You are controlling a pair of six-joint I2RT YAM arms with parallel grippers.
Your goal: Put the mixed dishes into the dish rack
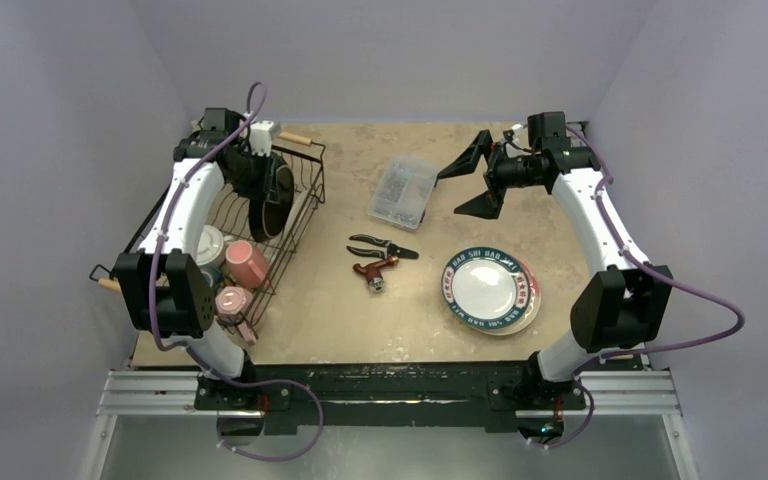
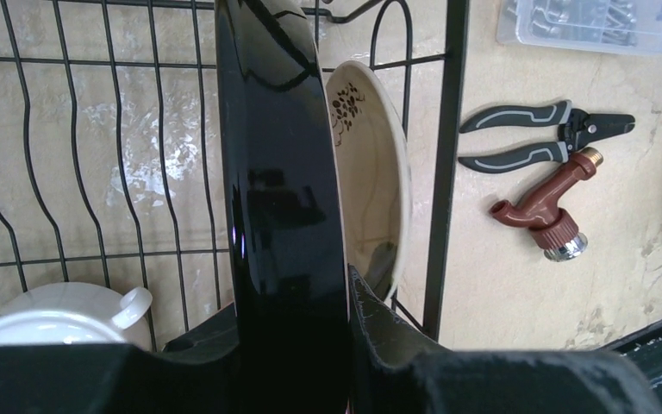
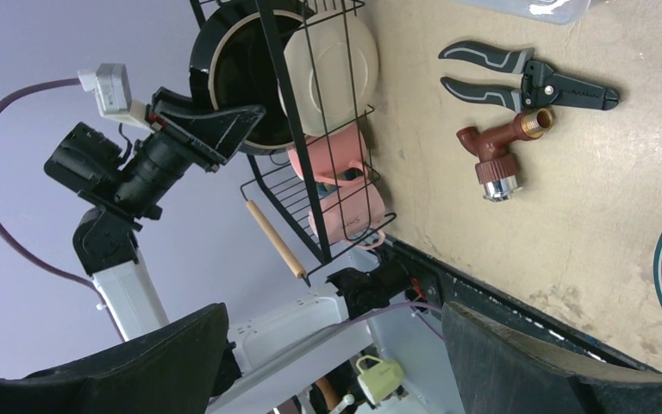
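My left gripper is shut on a black plate (image 2: 280,172), which stands on edge in the black wire dish rack (image 2: 442,216) at the left. A cream patterned plate (image 2: 371,172) stands just right of it. A white mug (image 2: 60,315) and pink mugs (image 1: 248,263) occupy the rack's nearer part. At the right of the table a white plate with a blue lettered rim (image 1: 485,283) lies on another plate. My right gripper (image 1: 460,188) hangs open and empty above the table's back right.
A clear parts box (image 1: 403,190), wire strippers (image 1: 383,248) and a brown pipe fitting (image 1: 375,272) lie mid-table. The table's front middle is clear.
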